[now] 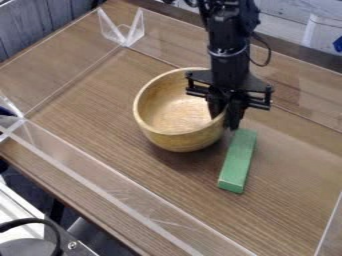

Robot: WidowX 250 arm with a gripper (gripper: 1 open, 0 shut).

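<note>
A tan bowl (167,115) rests on the wooden table near the middle of the view. My black gripper (225,106) is at its right rim, shut on it, the fingertips partly hidden against the rim. A green block (237,161) lies on the table to the lower right of the bowl, just below the gripper.
Wooden table (94,180) has free room to the left and front. A clear plastic piece (123,28) stands at the back left. Black cables (34,245) lie at the lower left corner.
</note>
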